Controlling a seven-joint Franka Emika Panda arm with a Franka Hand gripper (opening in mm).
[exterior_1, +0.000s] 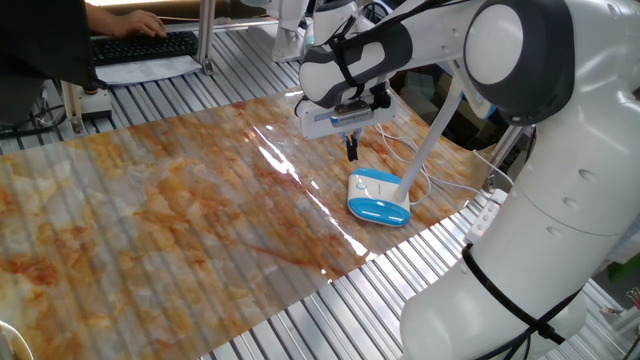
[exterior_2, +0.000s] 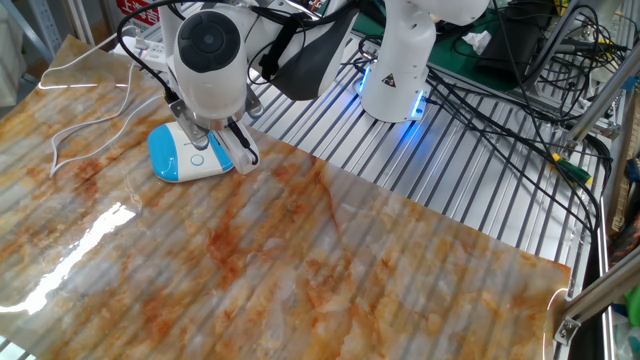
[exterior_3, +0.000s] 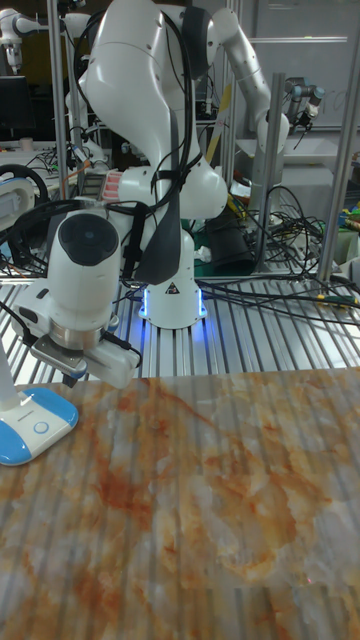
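A desk lamp with a white and blue base and a slanting white stem stands near the right edge of the marbled sheet. A round button shows on the white part of the base. My gripper points down just behind the base and above it, its dark fingers close together with nothing visible between them. In exterior view 2 the arm's wrist hides part of the lamp base. Exterior view 3 shows the base at the left, beside the hand and its dark fingertips.
White cables lie behind the lamp, and a power strip is at the right. The marbled sheet is bare across its left and middle. A person's hand rests on a keyboard at the back left.
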